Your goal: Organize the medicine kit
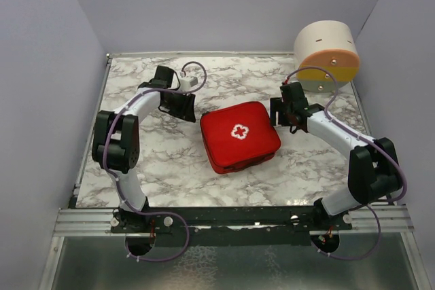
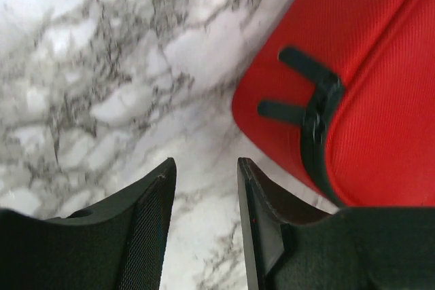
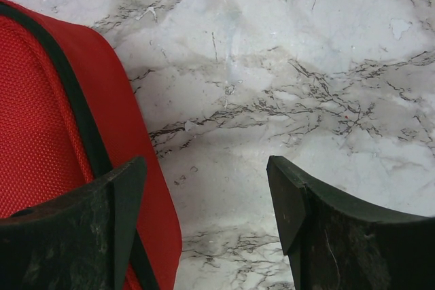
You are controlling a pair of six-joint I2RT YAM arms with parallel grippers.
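Observation:
A closed red medicine kit (image 1: 231, 147) with a white cross emblem lies mid-table. Its black zip band and tabs (image 2: 316, 127) show in the left wrist view. My left gripper (image 1: 187, 115) is just beyond the kit's upper-left corner, part open over bare marble, with nothing between its fingers. My right gripper is at the kit's right side, fingers apart, the kit's edge (image 3: 109, 86) under its left finger.
A white rounded cabinet (image 1: 326, 49) with an orange front stands at the back right. The marble table (image 1: 149, 168) is clear at the left, the back middle and the front.

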